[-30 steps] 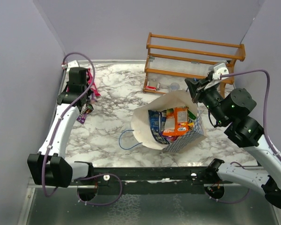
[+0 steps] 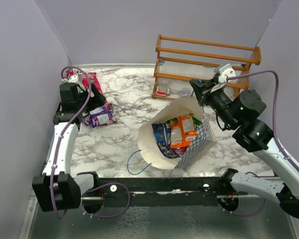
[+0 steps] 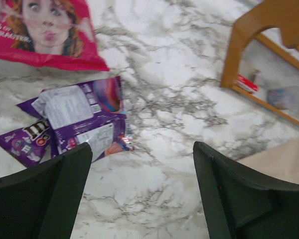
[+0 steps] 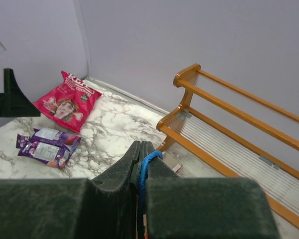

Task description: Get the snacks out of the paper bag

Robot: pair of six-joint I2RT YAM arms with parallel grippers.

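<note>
The open paper bag (image 2: 152, 149) stands right of centre, holding an orange packet (image 2: 183, 129), a blue packet (image 2: 162, 134) and other snacks. Two purple packets (image 3: 84, 109) and a pink packet (image 3: 50, 30) lie on the marble table at left. My left gripper (image 2: 87, 99) is over them, open and empty, as the left wrist view shows. My right gripper (image 2: 202, 87) is shut above the bag's back rim; a thin blue line, seemingly the bag's handle, runs between or at its fingertips in the right wrist view.
A wooden rack (image 2: 199, 52) stands at the back right, with small items beside its lower left. Grey walls surround the table (image 2: 127, 99). The table's middle and front left are clear.
The left arm has moved down-left in the top view, uncovering more of the purple packets. The right gripper has shifted slightly left and up. The bag has changed shape slightly.
</note>
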